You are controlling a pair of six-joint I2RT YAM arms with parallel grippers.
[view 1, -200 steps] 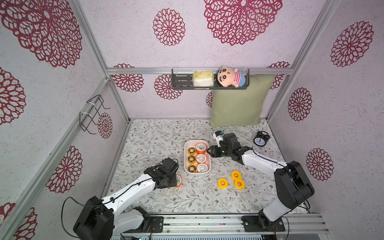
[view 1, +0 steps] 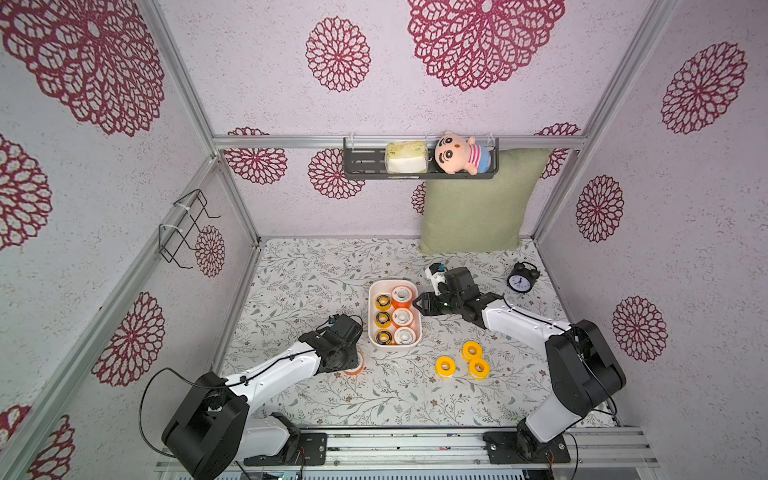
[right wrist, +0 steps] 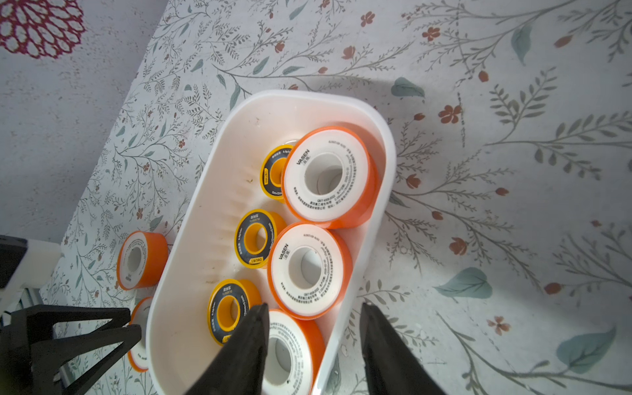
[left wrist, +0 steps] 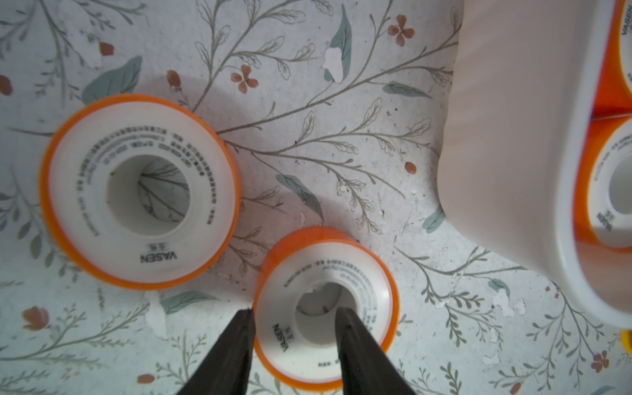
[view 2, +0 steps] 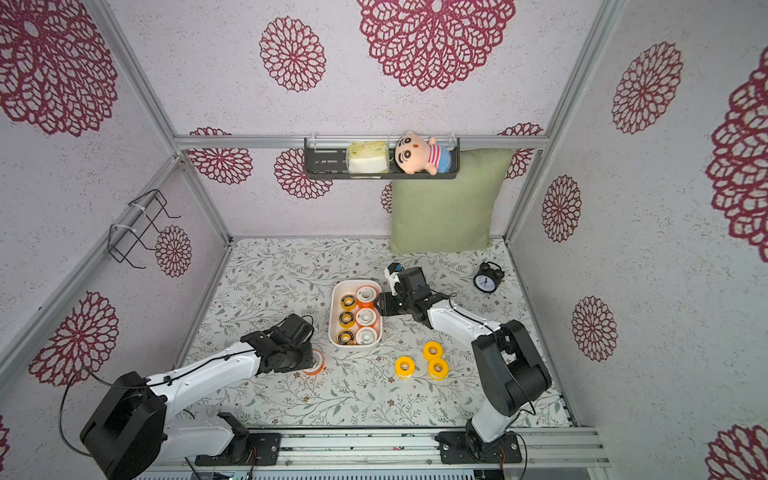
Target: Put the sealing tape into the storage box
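Observation:
In the left wrist view, an orange-rimmed white tape roll (left wrist: 374,309) lies flat on the table, with my left gripper open over its near part. A second such roll (left wrist: 72,197) lies farther left. The white storage box (left wrist: 507,131) stands to the right, apart from both. Inside it, the right wrist view shows white tape rolls (right wrist: 329,146) along one side and smaller yellow rolls (right wrist: 276,230) along the other. My right gripper is open above the box's right rim, with nothing held.
Several things lie around: yellow rolls (view 1: 445,367) on the table right of the box's front, a black alarm clock (view 1: 522,277) at the back right, and a green cushion (view 1: 480,208) against the back wall. Free table lies in front of the box.
My left arm has shifted slightly right and up in the view, its gripper coming closer over the roll. My right arm and the box's contents look the same.

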